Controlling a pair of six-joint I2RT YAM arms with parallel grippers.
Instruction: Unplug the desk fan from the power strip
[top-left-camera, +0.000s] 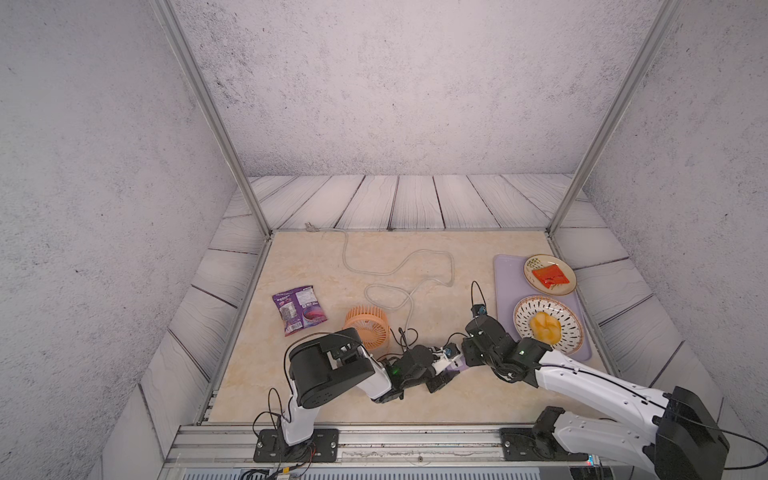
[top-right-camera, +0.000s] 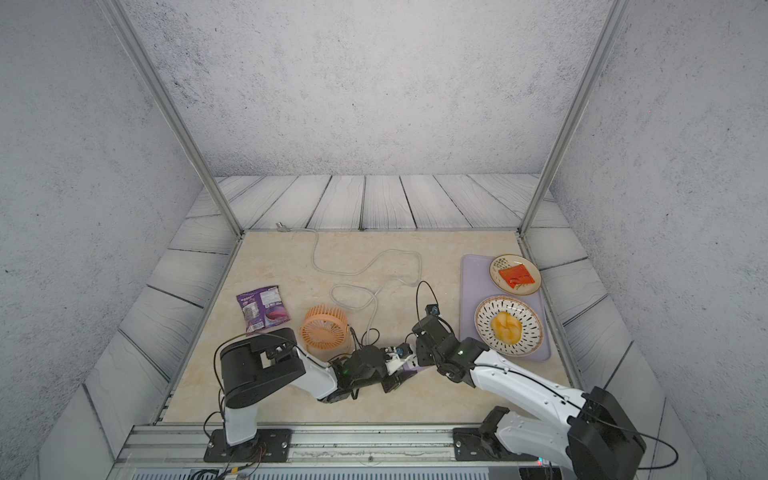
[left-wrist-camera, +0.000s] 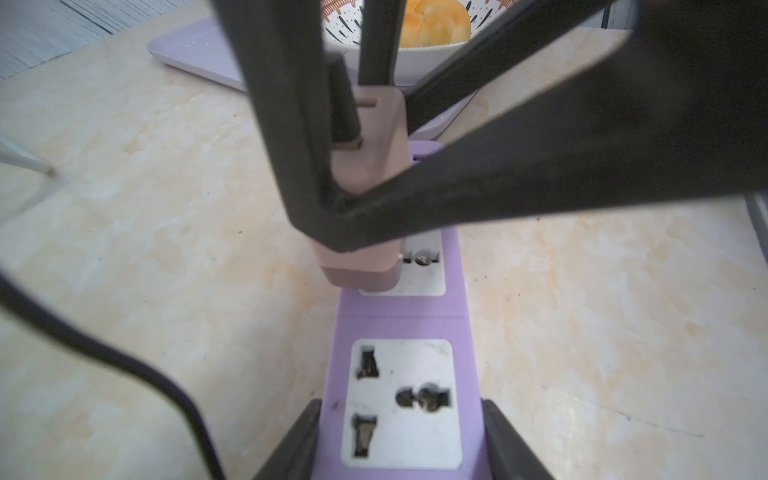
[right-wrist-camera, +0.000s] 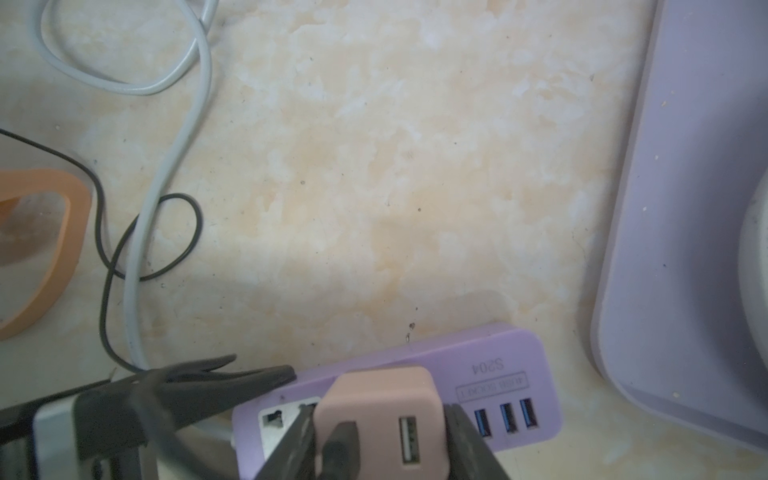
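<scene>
The lilac power strip (left-wrist-camera: 460, 308) lies on the table with white sockets, its near end between the fingers of my left gripper, which is shut on it. A pink block-shaped plug (right-wrist-camera: 380, 392) stands over a socket farther along the strip. My right gripper has a finger close against each side of the plug and looks shut on it. In the left wrist view the plug's base hides the socket behind it, so I cannot tell whether it is seated. The orange desk fan (top-left-camera: 367, 326) rests behind the left arm.
A thin dark cord (right-wrist-camera: 97, 188) and a thick grey cable (right-wrist-camera: 164, 176) run behind the strip. To the right is a lilac tray (top-left-camera: 505, 276) with two dishes. A purple packet (top-left-camera: 299, 309) lies at left. Much of the table's back is free apart from the cable.
</scene>
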